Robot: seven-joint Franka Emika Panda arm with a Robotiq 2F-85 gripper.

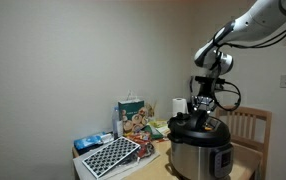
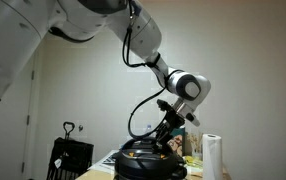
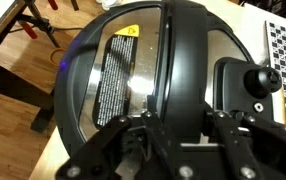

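A large silver and black cooker [image 1: 198,160] stands on the table, with its dark round lid [image 1: 195,127] on top. In the wrist view a thick black handle [image 3: 183,55] crosses the shiny lid [image 3: 143,85], running down between my fingers. My gripper [image 1: 199,104] is above the lid, shut on this handle; the fingertips are largely hidden behind it. A label [image 3: 117,78] and a black valve knob [image 3: 248,85] lie on either side of the handle. Exterior view 2 has the lid [image 2: 148,160] below the gripper [image 2: 169,128].
A black-and-white checkered board [image 1: 108,156] lies left of the cooker, near bottles and packets [image 1: 138,135] and a green bag [image 1: 131,112]. A paper towel roll [image 2: 212,155] stands close by. Behind the cooker is a wooden chair [image 1: 245,124].
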